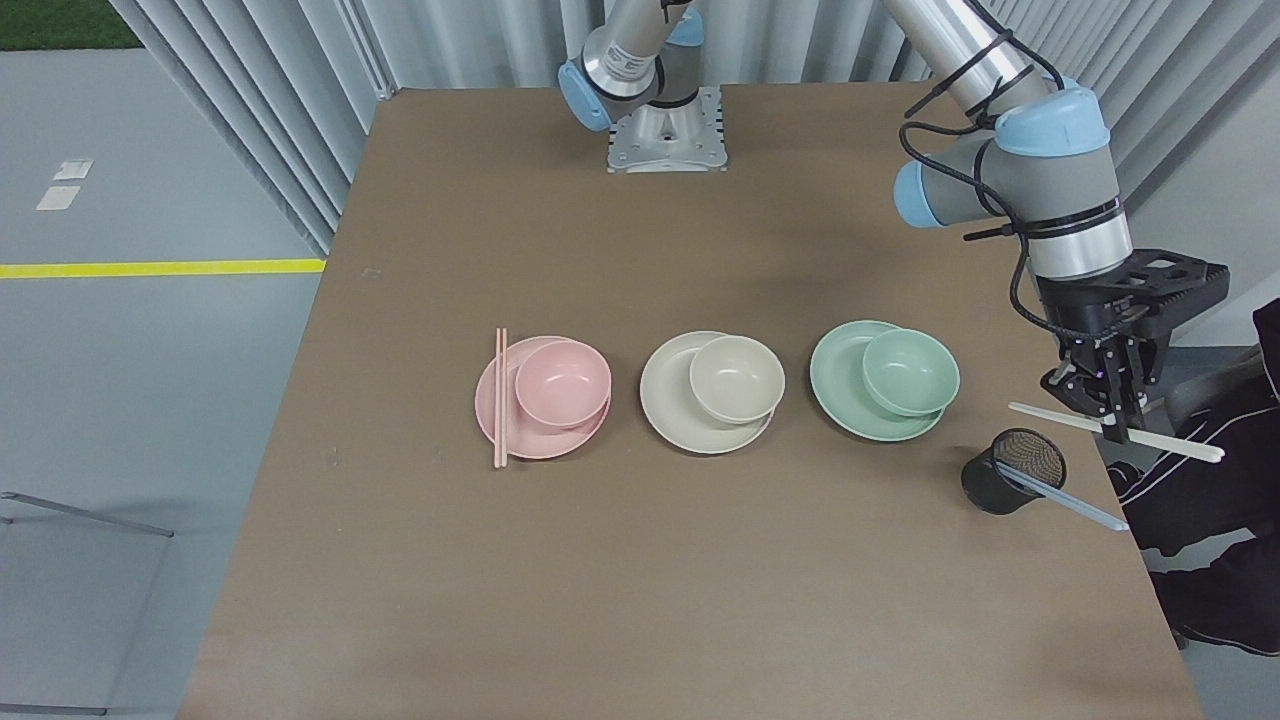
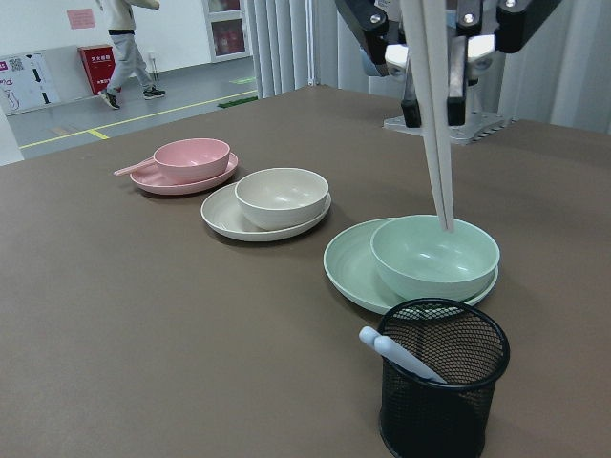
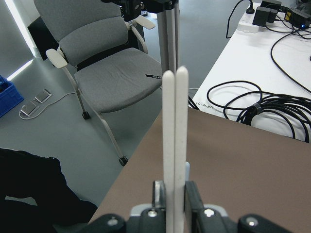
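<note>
My gripper is at the table's right edge, shut on white chopsticks that rise between its fingers. Below it stands a black mesh pen cup holding pale blue chopsticks. A green bowl sits on a green plate; in the left view it is behind the held chopsticks. A white bowl sits on a white plate. Pink chopsticks rest on a pink plate beside its pink bowl.
My arm is mounted at the back of the table. A person in black is at the right edge. The table's front half is clear. The wrist view shows a chair and cables beyond the table.
</note>
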